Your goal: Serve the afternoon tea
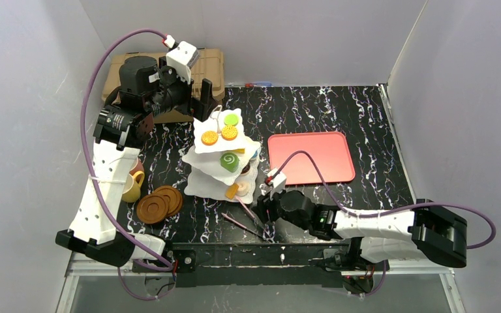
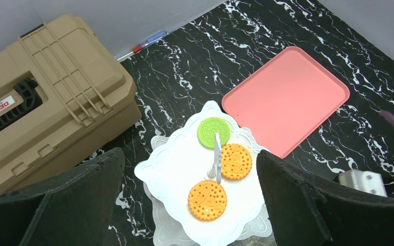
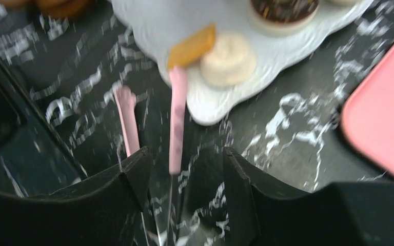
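A white three-tier stand (image 1: 203, 184) holds round cookies (image 2: 207, 200), a green roll (image 1: 229, 162), a cream piece (image 3: 228, 59) and an orange piece (image 3: 191, 46). My left gripper (image 1: 199, 98) hangs open high over the stand. My right gripper is open, low beside the bottom tier, above two pink-handled utensils: one utensil (image 3: 177, 115) leans on that tier against the orange piece, the other (image 3: 129, 120) lies on the table to its left. An empty pink tray (image 1: 310, 153) is right of the stand.
Brown saucers (image 1: 151, 208) and a yellow mug (image 1: 130, 189) stand at the left, partly beside the left arm. A tan case (image 2: 51, 128) fills the back left. The table behind the pink tray is clear.
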